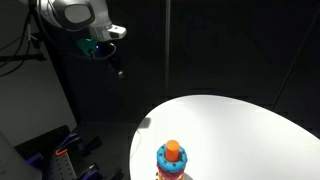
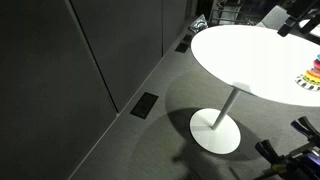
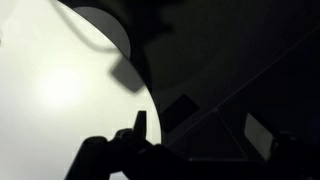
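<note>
A colourful stacked toy with an orange top [image 1: 172,151] and blue and pink-red layers stands upright on the white round table [image 1: 225,125], near its front edge. In exterior view 2 the stack [image 2: 314,72] is cut off by the right border. My gripper is open in the wrist view, its fingers [image 3: 140,124] wide apart and nothing visible between them. Below it there show the table's curved edge and dark floor. The arm [image 1: 98,30] reaches in from the upper left in exterior view 1, high and well away from the stack. The wrist view does not show the stack.
Most of the white tabletop [image 2: 255,60] is bare. One pedestal base [image 2: 215,130] carries it. Dark wall panels [image 2: 60,70] stand to the left in exterior view 2. Cables [image 1: 20,55] hang by the arm. Dark pronged equipment [image 2: 268,152] sits at the lower right.
</note>
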